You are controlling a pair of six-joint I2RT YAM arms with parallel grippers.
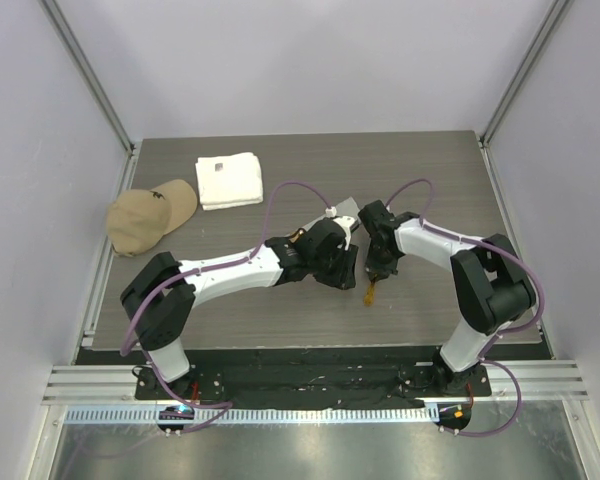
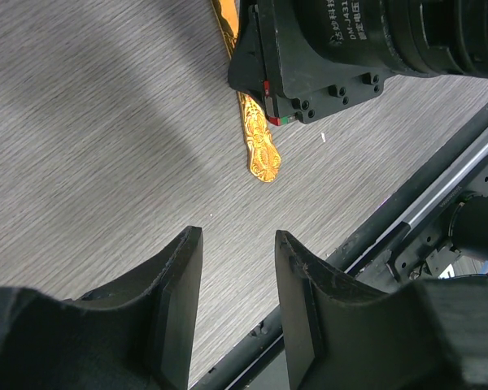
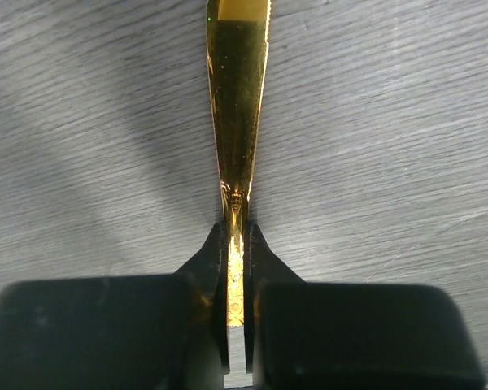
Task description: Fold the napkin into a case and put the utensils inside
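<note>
A gold utensil lies on the table beneath my right gripper, which is shut on it near its narrow neck; its patterned end shows below the gripper in the left wrist view (image 2: pixel 259 146). My left gripper stands open just left of it, nothing between its fingers. Behind the left arm in the top view lies a grey folded item, likely the napkin (image 1: pixel 344 208), with some gold showing on it, mostly hidden by the arm.
A folded white cloth (image 1: pixel 229 180) and a tan cap (image 1: pixel 138 220) lie at the back left. The table (image 1: pixel 200 325) is clear along the front left and at the back right.
</note>
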